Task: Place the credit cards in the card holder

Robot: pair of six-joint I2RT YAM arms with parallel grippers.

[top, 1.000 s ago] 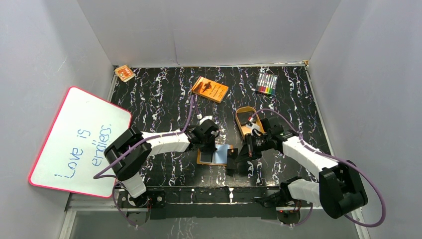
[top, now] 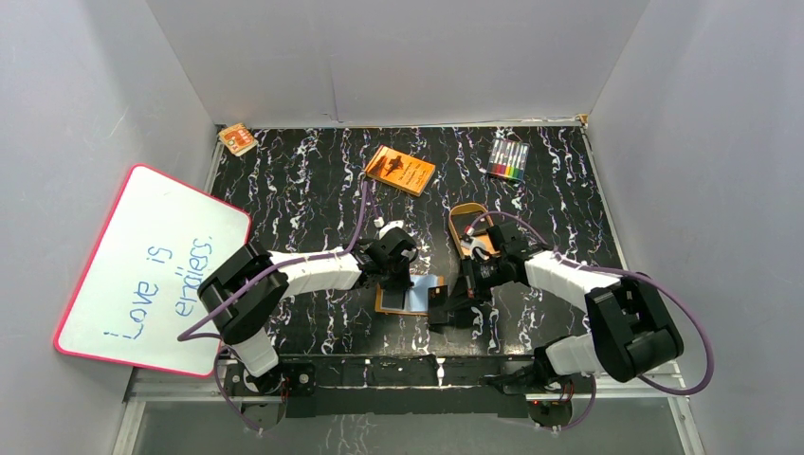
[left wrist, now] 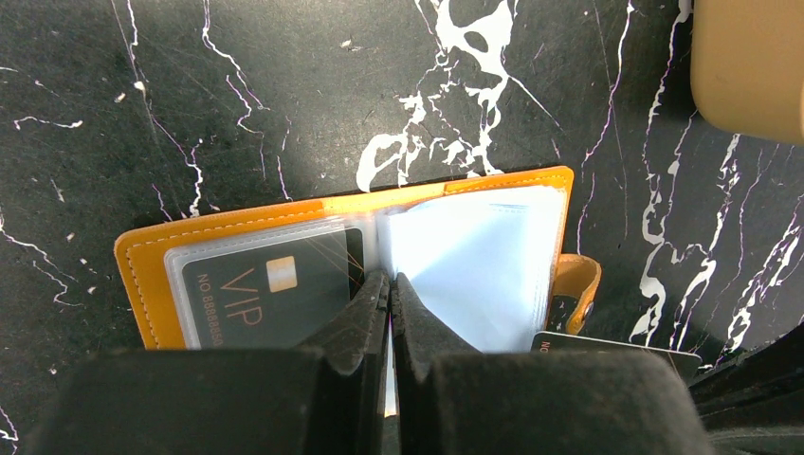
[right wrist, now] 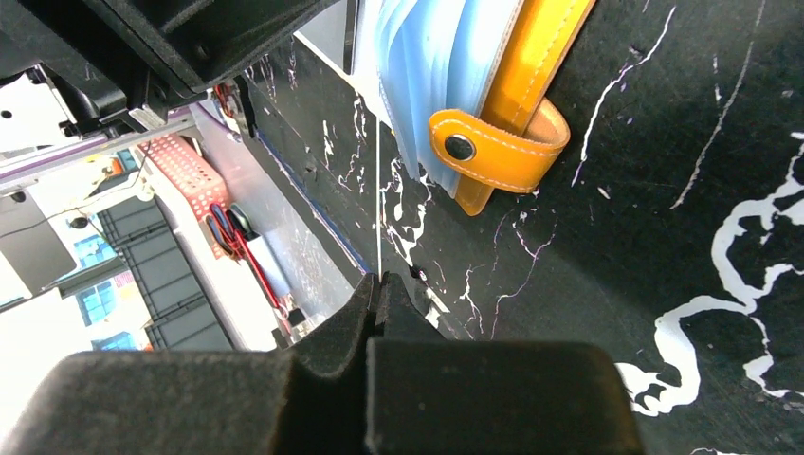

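The tan card holder [left wrist: 142, 265] lies open, a black VIP card [left wrist: 270, 303] in its left sleeve and pale blue sleeves [left wrist: 474, 256] on the right. My left gripper is shut at the edge between these sleeves; whether it pinches plastic is unclear. My right gripper is shut on a black card [top: 437, 308], seen edge-on as a thin line in the right wrist view, beside the holder's right end and strap [right wrist: 498, 156]. A tan tray [top: 458, 210] stands behind the right gripper.
An orange book [top: 400, 171] and a set of coloured pens [top: 508, 159] lie at the back. A whiteboard [top: 152, 270] is at the left, and a small orange box [top: 237, 138] is in the back left corner. The middle back of the table has the orange book on it.
My right gripper and its card have shifted down and slightly left toward the holder. The left arm stays in place.
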